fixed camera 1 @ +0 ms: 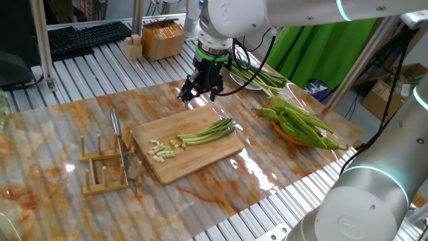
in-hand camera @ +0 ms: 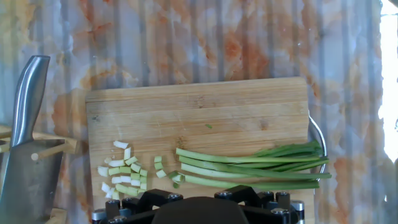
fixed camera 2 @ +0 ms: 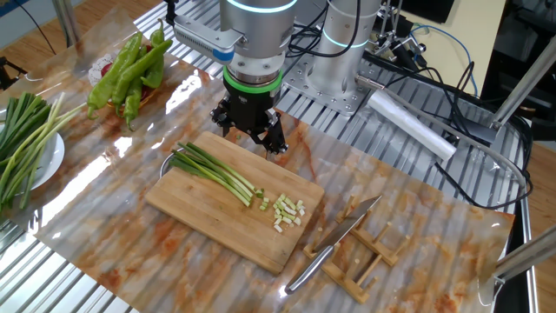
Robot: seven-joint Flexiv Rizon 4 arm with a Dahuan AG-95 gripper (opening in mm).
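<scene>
My gripper [fixed camera 1: 198, 99] hangs above the table beside the cutting board [fixed camera 1: 154, 134], its fingers spread wide with nothing between them. On the board lie long spring onion stalks [fixed camera 2: 217, 177] and, beside their white ends, a loose scatter of chopped pieces [in-hand camera: 127, 174]. A knife [fixed camera 2: 334, 243] rests in the wooden rack [fixed camera 1: 100, 156] beside the board, blade among the pegs, and its steel handle [in-hand camera: 31, 96] sticks out past the rack. In the wrist view the gripper's black parts cover the board's lower edge.
A basket of long green peppers [fixed camera 1: 297, 124] stands on the table beyond one end of the board. A plate of uncut spring onions [fixed camera 2: 48, 161] lies farther out. A cardboard box [fixed camera 1: 163, 40] and keyboard [fixed camera 1: 87, 39] sit on the slatted surface. Bare marbled tabletop surrounds the board.
</scene>
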